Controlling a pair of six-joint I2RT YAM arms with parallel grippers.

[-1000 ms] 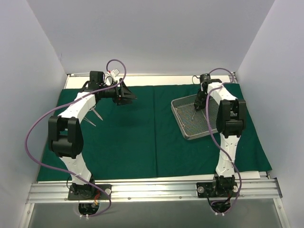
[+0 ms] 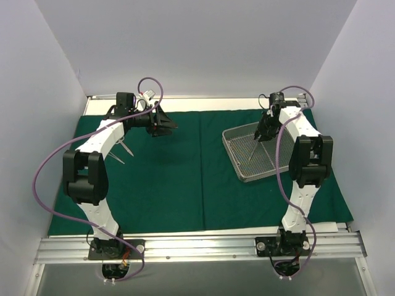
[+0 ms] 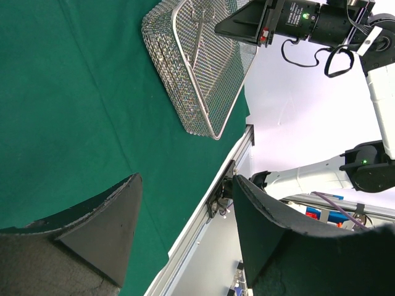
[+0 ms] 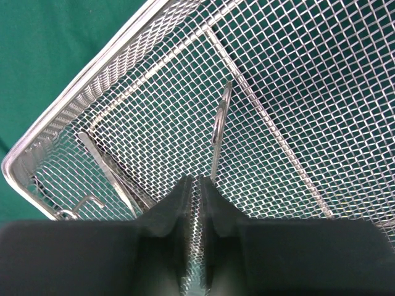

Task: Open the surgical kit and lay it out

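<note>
A wire mesh tray [image 2: 241,175] sits on the green drape's right half. Inside it, the right wrist view shows a slim steel instrument [image 4: 220,123] and a group of metal instruments [image 4: 111,172] in the left corner. My right gripper [image 2: 265,134] hangs over the tray, its fingertips close together and blurred, just beside the slim instrument; whether it holds anything is unclear. My left gripper [image 2: 159,128] stands open and empty above the drape's left half. A few instruments [image 2: 123,149] lie on the drape at the far left, partly hidden by the left arm.
The green drape [image 2: 160,191] is bare across the middle and front left. White walls [image 2: 49,142] enclose the sides and back, with metal rails along the drape's edges.
My right arm has shifted right and slightly up in the top view, its gripper staying over the tray. The left arm has not visibly moved.
</note>
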